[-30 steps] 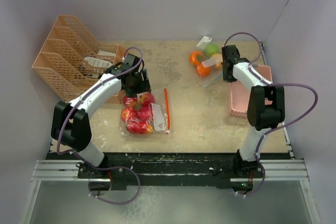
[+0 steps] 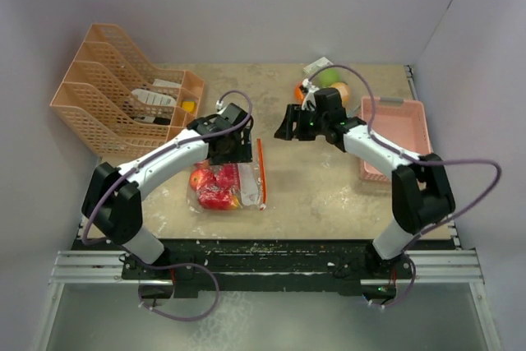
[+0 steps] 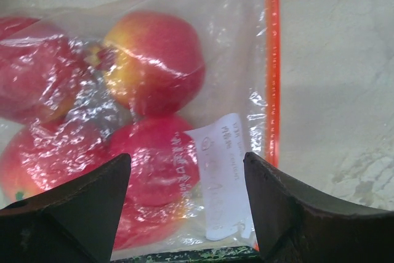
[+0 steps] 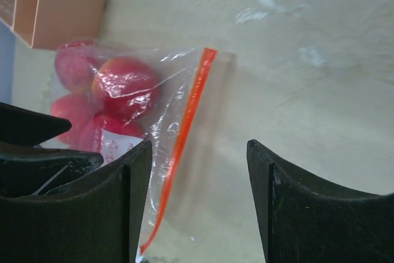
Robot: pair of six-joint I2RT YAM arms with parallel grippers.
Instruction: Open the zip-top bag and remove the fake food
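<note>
A clear zip top bag (image 2: 215, 195) with red-yellow fake fruits and an orange zip strip (image 4: 194, 97) along its right edge lies on the table. My left gripper (image 2: 238, 154) hangs over the bag, its fingers part open with only bag visible below them in the left wrist view; a white label (image 3: 218, 177) is on the bag. My right gripper (image 2: 292, 125) is open in the middle, right of the bag, with the bag's orange zip edge and table between its fingers in the right wrist view.
A tan slotted organizer (image 2: 123, 80) stands at back left. Orange, green and yellow items (image 2: 329, 76) lie at the back, partly hidden by the right arm. A pink bin (image 2: 403, 121) sits on the right. The front middle of the table is clear.
My right gripper has come left from the bin side toward the bag. My left gripper has moved right and forward over the bag.
</note>
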